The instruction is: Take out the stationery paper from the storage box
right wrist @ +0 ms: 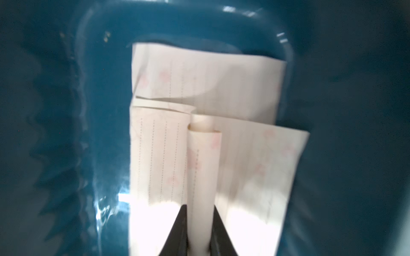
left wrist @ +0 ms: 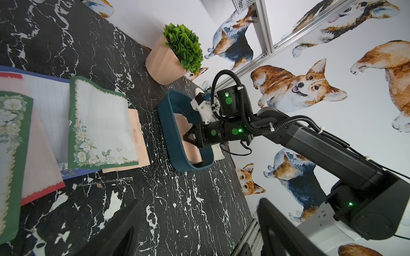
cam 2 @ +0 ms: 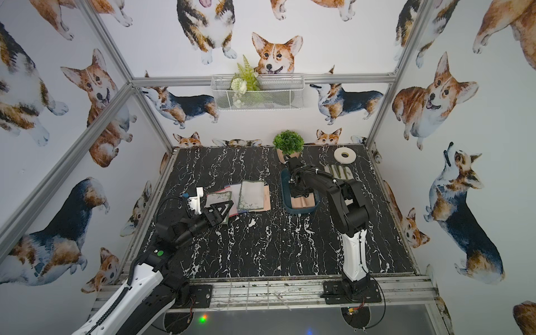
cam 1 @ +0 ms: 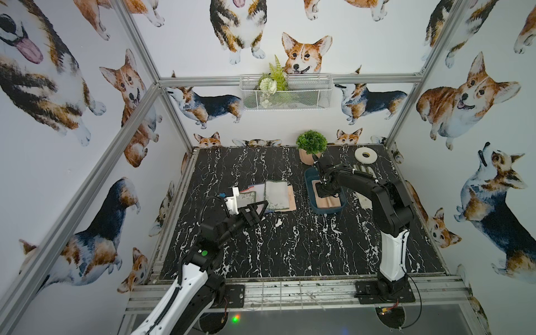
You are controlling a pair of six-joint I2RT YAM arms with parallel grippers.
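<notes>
The blue storage box (left wrist: 168, 128) holds cream ruled stationery paper (right wrist: 205, 81) with pink flower prints. In the right wrist view a narrow curled or folded strip of it (right wrist: 201, 166) rises between my right gripper's fingertips; I cannot tell whether they press on it. The top views show that gripper down inside the box. My left gripper is open at the left, near several bordered sheets (left wrist: 102, 123) lying on the table left of the box, with nothing between its fingers.
A potted plant (cam 1: 311, 139) stands behind the box, a white tape roll (cam 1: 365, 150) at the back right. Flat items (cam 2: 341, 170) lie right of the box. The front of the table (cam 1: 296, 251) is clear.
</notes>
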